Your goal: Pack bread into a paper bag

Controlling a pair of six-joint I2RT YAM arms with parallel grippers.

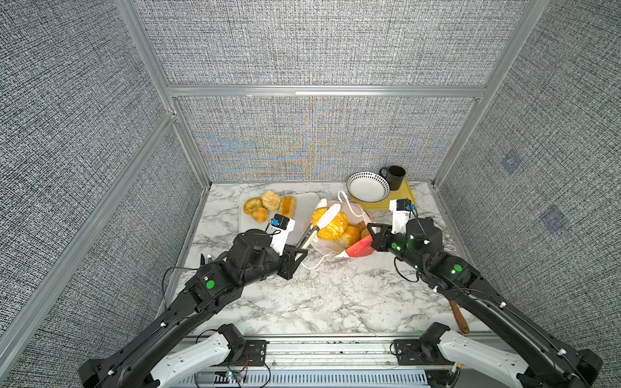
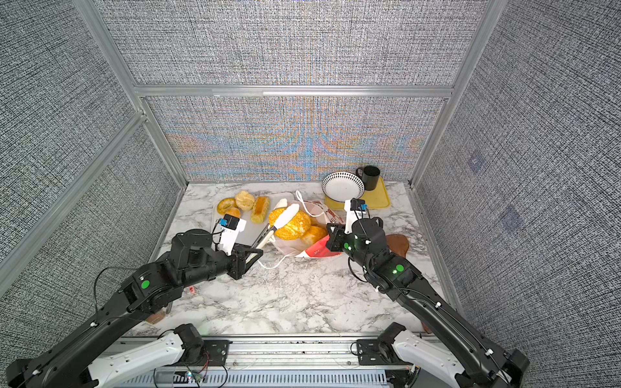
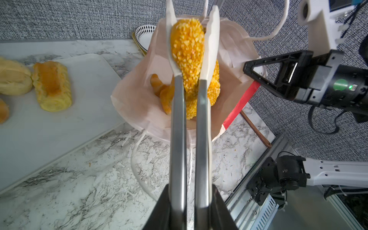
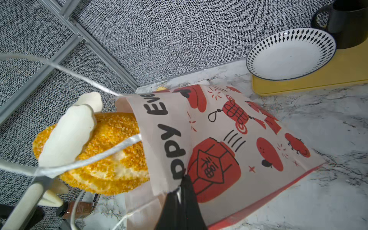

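My left gripper (image 1: 296, 258) is shut on metal tongs (image 3: 177, 153) with white tips. Between the tips sits a large crumb-coated bread (image 3: 187, 49), at the mouth of the paper bag (image 4: 214, 164). In the right wrist view this bread sticks out of the opening beneath a cord handle (image 4: 115, 147). Further bread (image 1: 351, 238) lies inside the bag, partly hidden. My right gripper is shut on the printed bag's rim, holding it from the right side.
Several other breads (image 1: 287, 206) rest on a white board (image 3: 76, 115) at the left. Behind the bag, a patterned plate (image 1: 368, 187) and black mug (image 1: 394, 177) stand on a yellow mat (image 1: 406, 192). The table's front (image 1: 349, 297) is clear in the middle.
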